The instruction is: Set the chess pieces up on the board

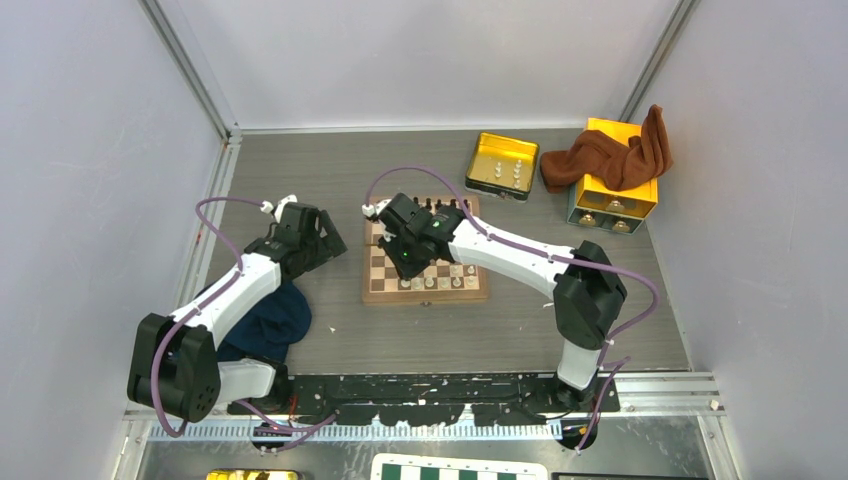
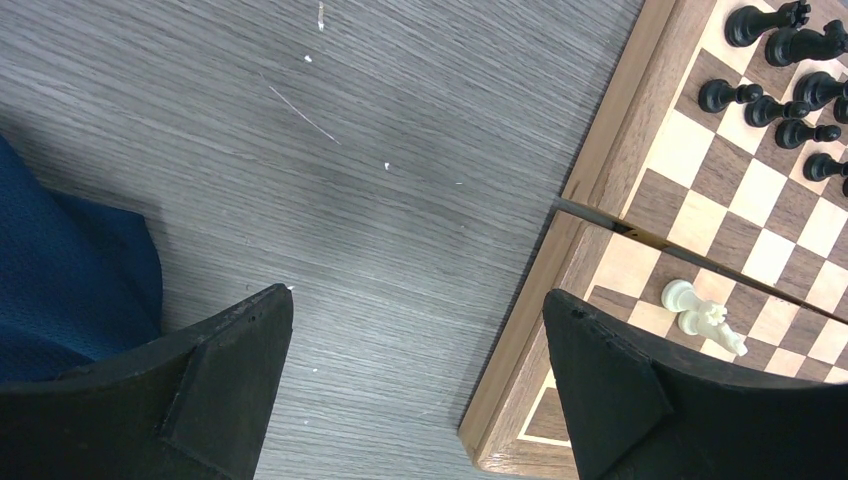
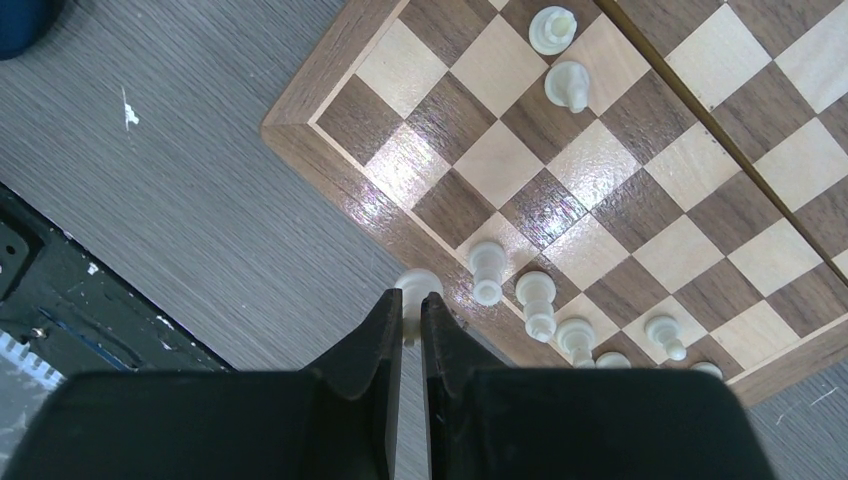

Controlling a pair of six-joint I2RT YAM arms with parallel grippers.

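Observation:
The wooden chessboard (image 1: 376,292) sits mid-table, black pieces (image 2: 741,27) on its far half, white pieces along its near edge. Two white pieces stand close together farther in, one being a knight (image 3: 568,85). My right gripper is over the near edge, fingers close around a white piece (image 3: 419,282); whether they grip it is unclear. My left gripper is open and empty, left of the board.
A yellow tin (image 1: 485,170) with several white pieces stands behind the board. Stacked boxes (image 1: 611,206) with a brown cloth (image 1: 593,155) are at back right. A blue cloth (image 1: 273,322) lies under the left arm.

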